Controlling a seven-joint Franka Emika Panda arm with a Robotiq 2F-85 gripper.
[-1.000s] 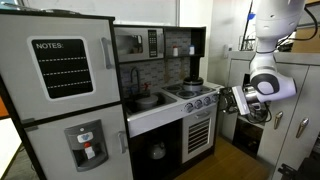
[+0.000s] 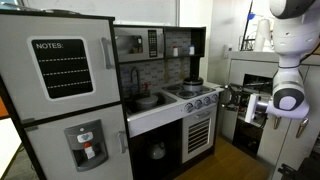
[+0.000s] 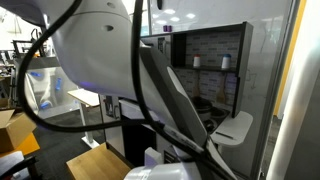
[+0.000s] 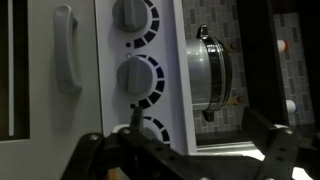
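My gripper is open at the bottom of the wrist view, with nothing seen between its dark fingers. In exterior view 1 the gripper [image 2: 229, 97] is beside the right end of the toy kitchen's counter. Ahead of it in the wrist view, a silver pot [image 4: 208, 75] sits past the stove's white front panel, clear of the fingers. Along that panel run grey knobs [image 4: 137, 75], the lowest partly covered by the gripper. The same pot [image 2: 192, 88] stands on the stove top in exterior view 1. The arm hides the gripper in exterior view 2.
Below the knobs is the white oven door with its handle [image 4: 66, 60]. A sink [image 2: 146, 102] lies left of the stove, beside a tall grey toy fridge [image 2: 45, 110]. Grey cabinets [image 2: 275, 140] stand behind the arm. Shelves with small jars [image 3: 227, 62] hang above the counter.
The arm's white wrist section has swung a little down and to the right in exterior view 1. The pot and the kitchen look unmoved.
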